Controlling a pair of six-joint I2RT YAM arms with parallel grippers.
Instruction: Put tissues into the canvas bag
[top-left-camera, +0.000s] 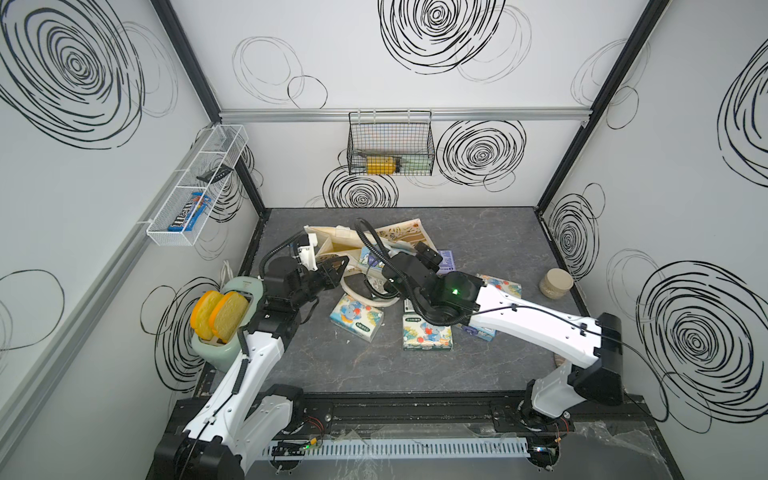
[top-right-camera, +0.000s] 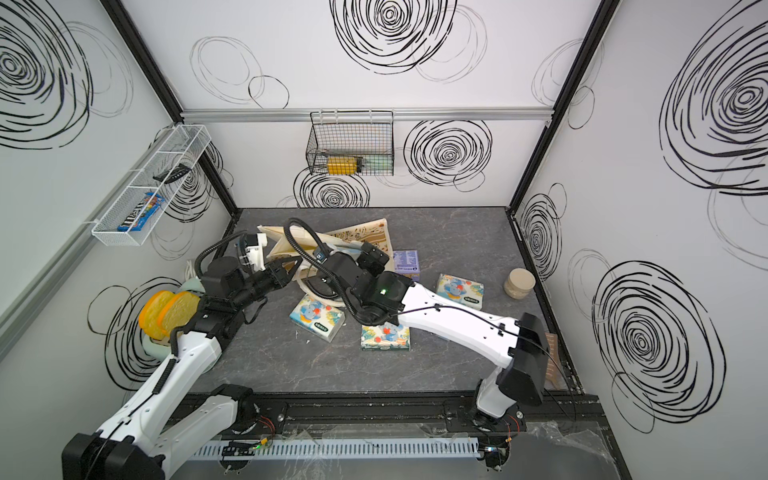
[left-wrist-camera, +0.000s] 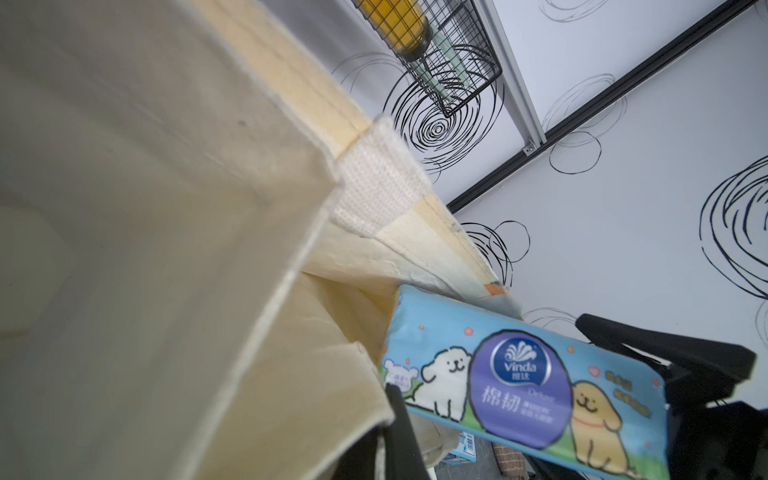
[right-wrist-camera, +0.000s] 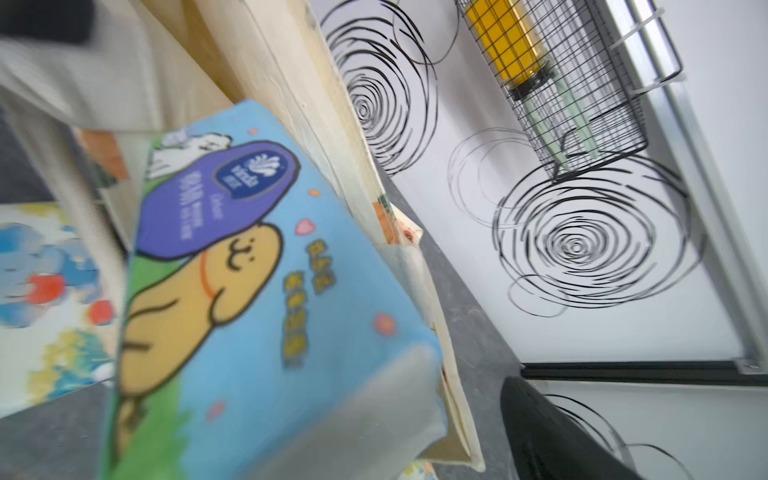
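At the back centre, the canvas bag (top-right-camera: 360, 230) lies open. Its cream lining fills much of the left wrist view. My left gripper (top-left-camera: 331, 272) is at the bag's left opening, shut; whether fabric is between its fingers is hidden. A blue Vinda tissue pack (left-wrist-camera: 520, 384) with dogs is at the bag's mouth, partly hidden from above by my right arm. My right gripper (top-left-camera: 404, 268) is over it; in the right wrist view the pack lies between widely parted fingers, so the gripper looks open.
Floral tissue packs (top-left-camera: 356, 316) (top-right-camera: 460, 289) and a purple pack (top-right-camera: 406, 262) lie around the bag. A beige cup (top-left-camera: 555, 284) stands at the right, a toaster (top-left-camera: 260, 296) at the left. A wire basket (top-left-camera: 390, 142) hangs behind.
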